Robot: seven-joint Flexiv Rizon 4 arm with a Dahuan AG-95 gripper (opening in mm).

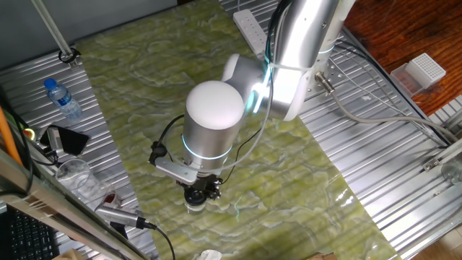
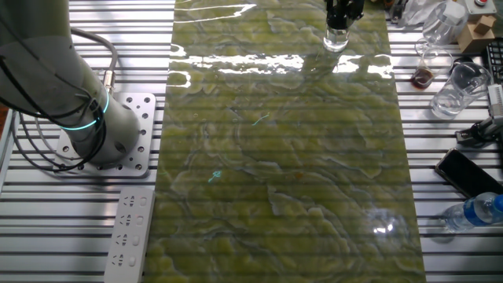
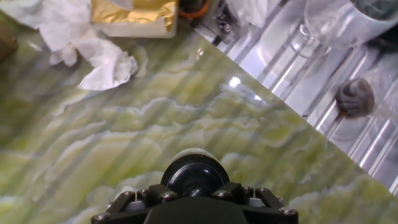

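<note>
A small clear container with a round black top (image 3: 196, 173) sits between the fingers of my gripper (image 1: 196, 189), which is shut on it. In exterior view 2 its clear glass-like body (image 2: 336, 39) shows below the dark gripper, at the far end of the green marbled mat (image 2: 275, 157). From the wrist, mainly the black top and a pale rim beyond it are visible. Whether its base touches the mat cannot be told. The fingertips are partly hidden by the gripper body.
Crumpled white tissue (image 3: 102, 65) and a gold-and-white box (image 3: 134, 17) lie ahead. Beyond the mat's edge are clear glasses (image 2: 464, 86), a phone (image 2: 469, 173) and a water bottle (image 2: 475, 212). A power strip (image 2: 130, 236) lies near the arm's base. Most of the mat is clear.
</note>
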